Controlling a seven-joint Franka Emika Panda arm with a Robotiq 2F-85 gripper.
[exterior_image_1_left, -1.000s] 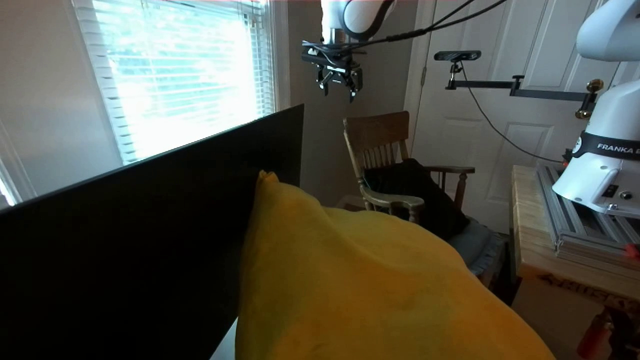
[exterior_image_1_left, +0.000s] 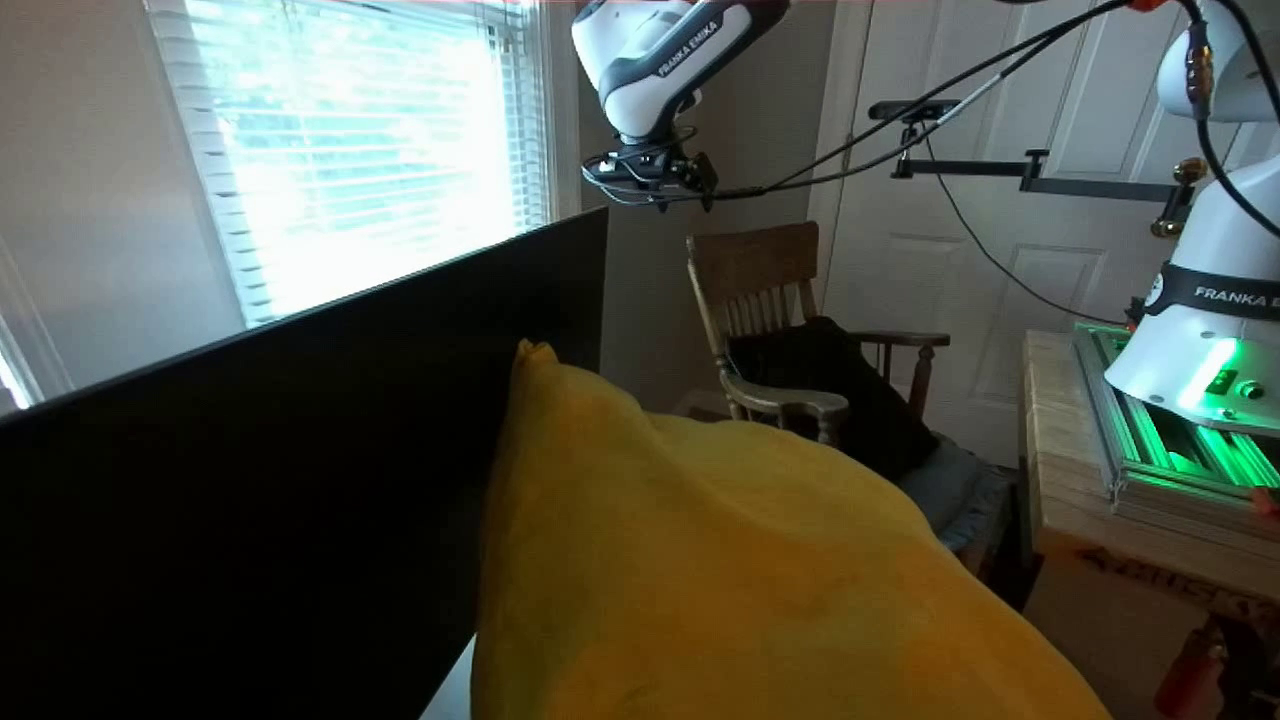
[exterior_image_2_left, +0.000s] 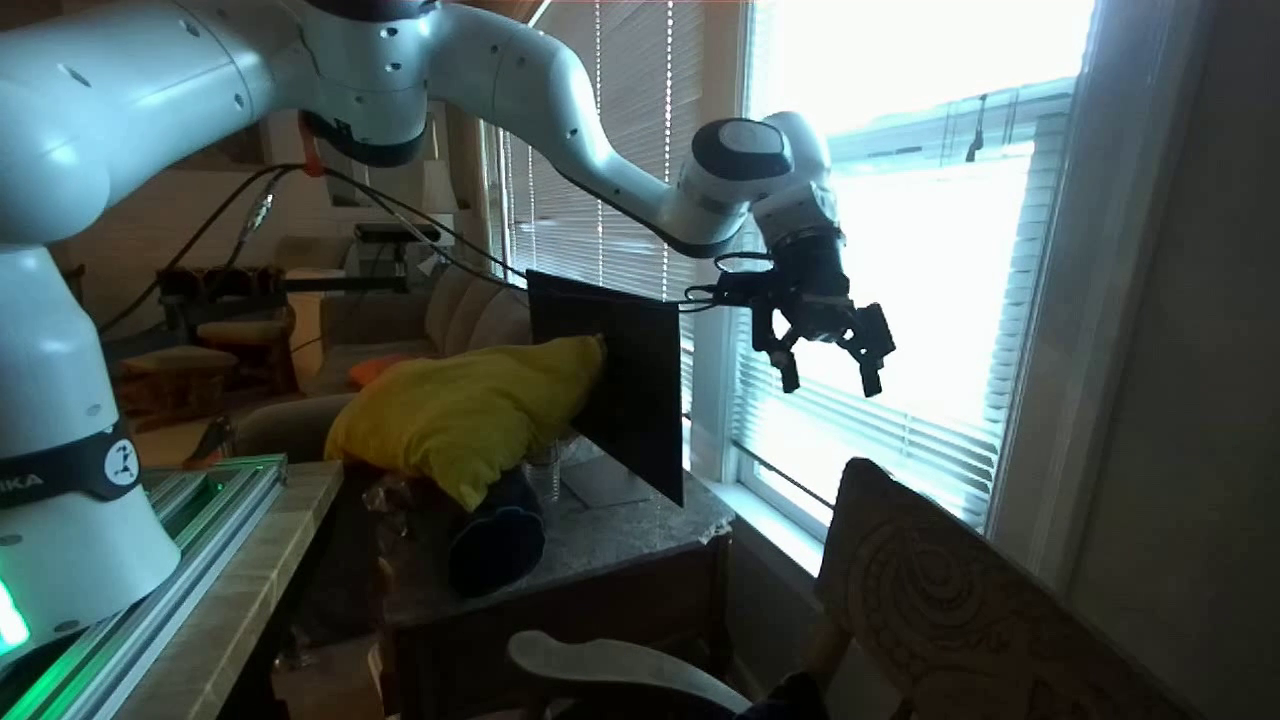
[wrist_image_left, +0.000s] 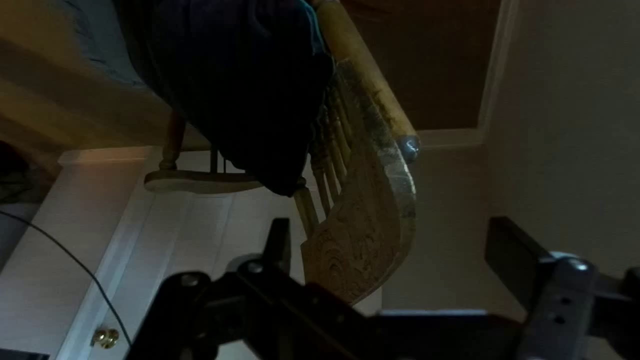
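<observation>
My gripper (exterior_image_2_left: 830, 382) hangs in the air before the bright window, its two fingers spread and nothing between them. In the wrist view, one dark finger (wrist_image_left: 277, 245) shows left of centre and the other stands far to the right, with a wide gap separating them. Beyond that gap is the carved back of a wooden chair (wrist_image_left: 354, 246); a dark cushion (wrist_image_left: 240, 90) rests on the seat. Exterior view 1 places the gripper (exterior_image_1_left: 685, 204) above and left of this chair, touching nothing.
A large black panel (exterior_image_1_left: 300, 480) stands by the window, with a yellow pillow (exterior_image_2_left: 468, 408) against it. Black cables (exterior_image_1_left: 828, 168) run from the wrist back along the arm. The arm's base sits on a wooden bench (exterior_image_2_left: 258, 600). Open air surrounds the gripper.
The arm's wrist has tilted and shifted slightly left in exterior view 1, turning the gripper. The cables hang lower, crossing the camera by the door. The base light now glows green.
</observation>
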